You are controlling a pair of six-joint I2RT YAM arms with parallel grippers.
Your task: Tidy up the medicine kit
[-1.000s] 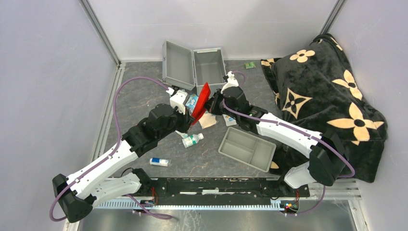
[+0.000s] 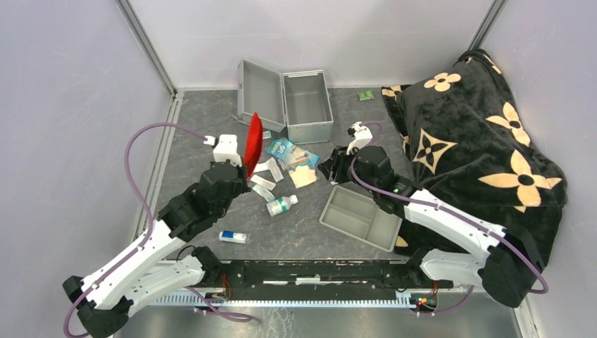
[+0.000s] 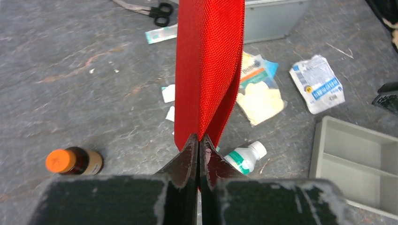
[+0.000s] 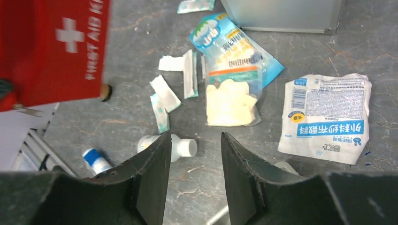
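A red first aid pouch (image 2: 254,143) hangs upright above the table, with my left gripper shut on its edge. "FIRST AID KIT" and a white cross show on the pouch (image 4: 70,51) in the right wrist view. My right gripper stands open and empty, well apart from the pouch. Beneath them on the table lie a white bottle (image 2: 281,205), a blue snack-like packet (image 4: 225,42), a clear bag of beige pieces (image 4: 231,104), a white packet (image 4: 326,117) and several small white sachets (image 4: 165,93).
An open grey case (image 2: 310,132) stands at the back. The grey divided tray (image 2: 352,224) lies front right, empty. A brown bottle with an orange cap (image 3: 84,161), scissors (image 3: 145,10), a blue-white tube (image 2: 234,236) and a green packet (image 2: 365,95) lie around. A dark blanket (image 2: 457,127) fills the right.
My right gripper has let go of the pouch's side and moved right, away from it. The left gripper has carried the pouch to the left.
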